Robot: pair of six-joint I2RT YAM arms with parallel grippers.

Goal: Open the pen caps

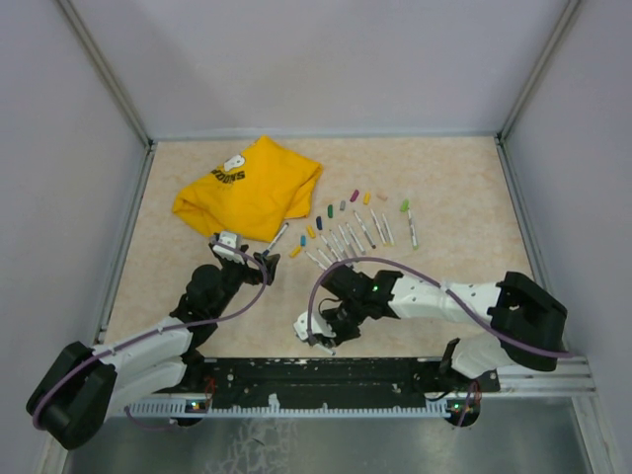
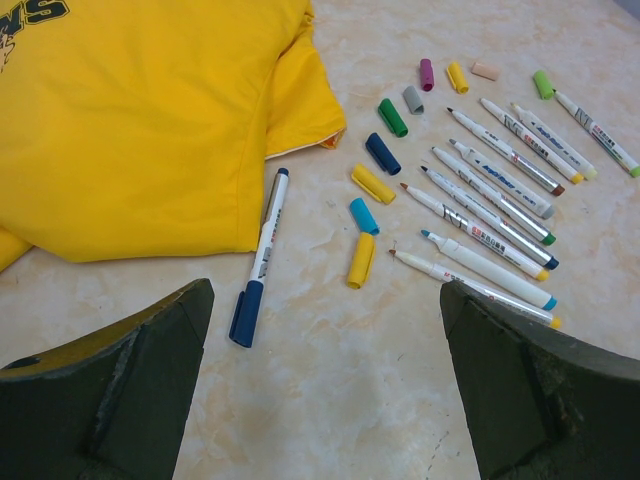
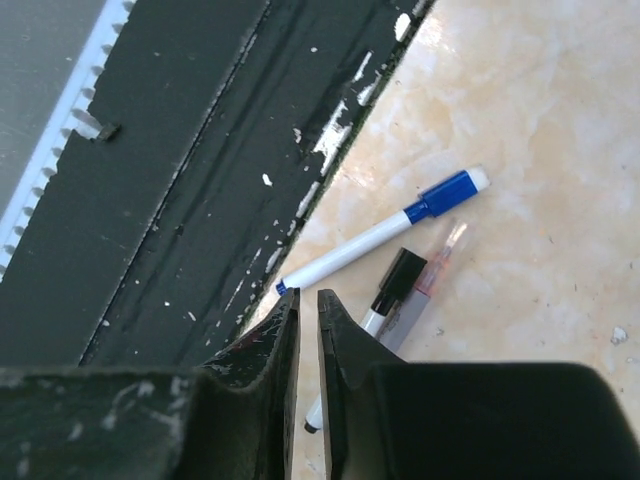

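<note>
In the left wrist view my left gripper stands wide open and empty. A white marker with a dark blue cap (image 2: 248,312) lies between and beyond its fingers, beside the yellow cloth. My right gripper has a narrow gap between its fingers. Nothing shows gripped there. Just ahead of the fingertips lies a white marker with a blue cap (image 3: 447,193). A black-capped marker (image 3: 401,274) and a clear pinkish pen (image 3: 432,275) lie to the right, partly hidden by the right finger. In the top view, the right gripper mostly hides these three.
Several uncapped pens (image 2: 487,222) lie in a fan on the right of the left wrist view. Loose caps, such as a yellow one (image 2: 361,260), are strewn beside them. A yellow cloth (image 1: 249,188) covers the back left. The table's front edge borders a black strip (image 3: 190,170).
</note>
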